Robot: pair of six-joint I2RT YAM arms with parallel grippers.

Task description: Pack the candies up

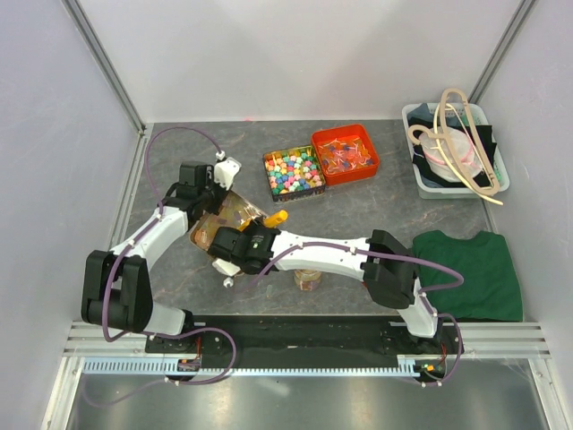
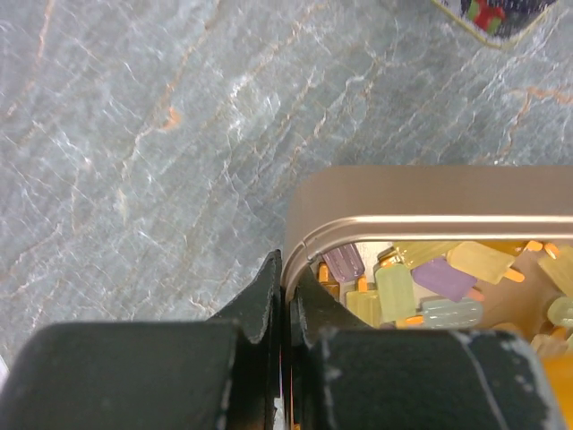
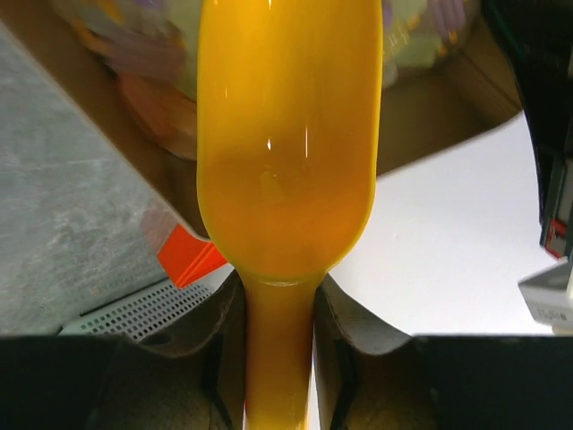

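A tan open box (image 1: 202,231) holds popsicle-shaped candies (image 2: 452,279), seen close in the left wrist view. My left gripper is shut on the wall of this box, one finger on each side. In the right wrist view my right gripper is shut on the narrow handle of a yellow scoop (image 3: 288,152). The scoop's broad part hangs over the box; whether any candy lies in it cannot be told. From above, the right arm hides part of the box. A clear jar (image 1: 307,279) stands just right of the right gripper.
Behind the box are a dark box of colourful candies (image 1: 295,172) and a red tray (image 1: 369,173) of wrapped candies. A white basket (image 1: 495,190) with cloths and a green cloth (image 1: 470,273) lie to the right. The table's centre right is clear.
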